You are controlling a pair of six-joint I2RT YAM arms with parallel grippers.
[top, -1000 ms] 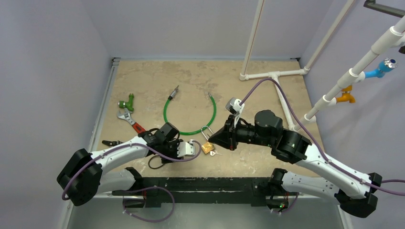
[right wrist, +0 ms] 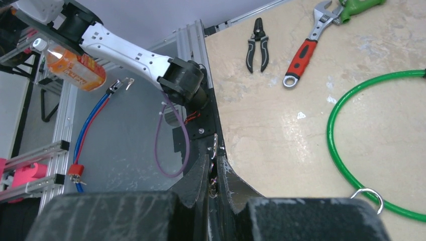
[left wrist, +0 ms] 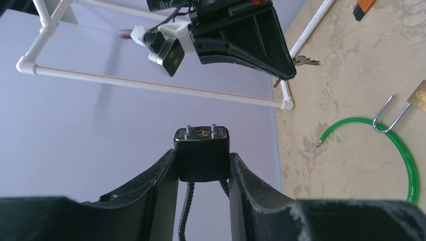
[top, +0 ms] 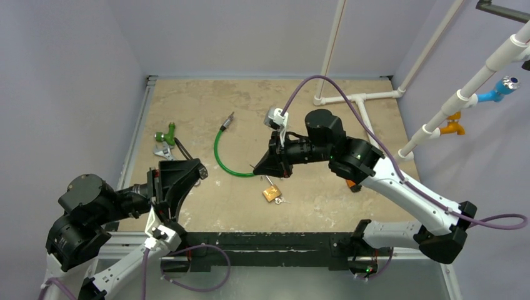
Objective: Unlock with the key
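Note:
A black padlock body [left wrist: 202, 158] with metal posts and a keyhole on top is held between my left gripper's fingers, with a black cord hanging below it. My right gripper has a small metal key between its fingertips; in the left wrist view the key [left wrist: 306, 61] sticks out from them. A brass padlock [top: 271, 194] with a long shackle and a key lies on the table below the right gripper.
A green hose [top: 225, 164] curves across the middle of the table. A wrench [right wrist: 300, 62], pruners [right wrist: 257, 45] and a green fitting [top: 166, 134] lie at the left. White pipes [top: 362, 98] stand at the back right.
My left arm has lifted and swung toward the front left, taking the black lock off the table. The right arm has moved toward the back and left.

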